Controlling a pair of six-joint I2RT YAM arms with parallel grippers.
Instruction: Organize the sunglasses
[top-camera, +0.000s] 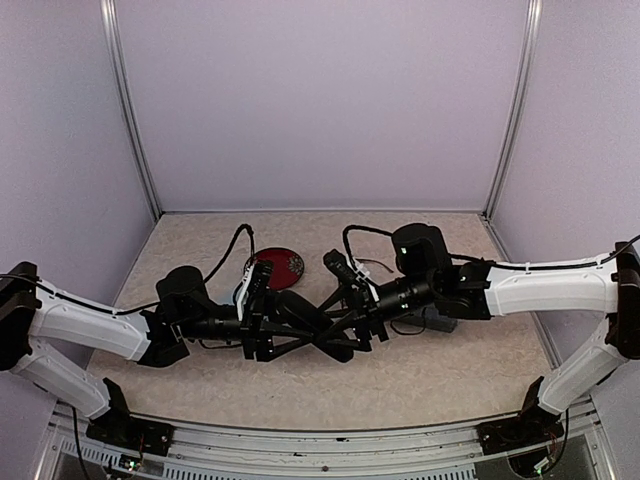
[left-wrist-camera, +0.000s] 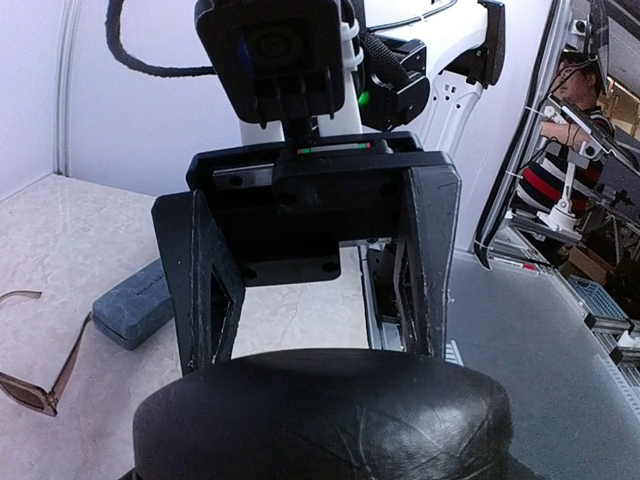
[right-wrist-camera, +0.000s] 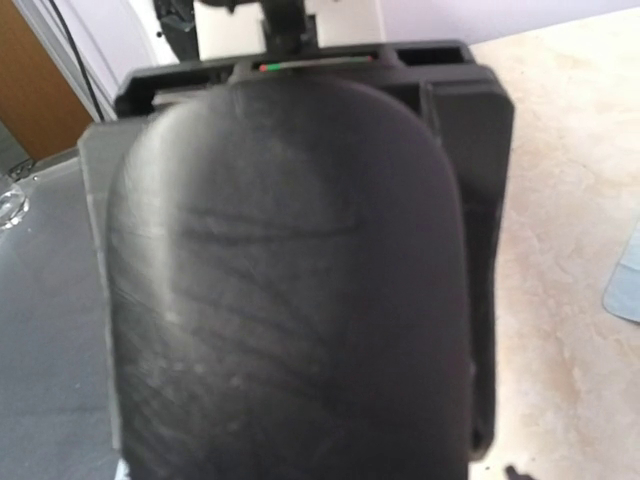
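Observation:
A black leather glasses case (top-camera: 305, 315) is held in the air between both arms at the centre of the top view; it fills much of the right wrist view (right-wrist-camera: 285, 280) and the bottom of the left one. My left gripper (top-camera: 270, 335) and my right gripper (top-camera: 350, 325) are both shut on it, from either side. Brown-tinted sunglasses (left-wrist-camera: 30, 395) lie on the table in the left wrist view, beside a blue-grey case (left-wrist-camera: 130, 305).
A red patterned round object (top-camera: 285, 265) lies at the back of the table (top-camera: 200, 390). A grey case (top-camera: 440, 320) sits behind the right arm. The front of the table is clear.

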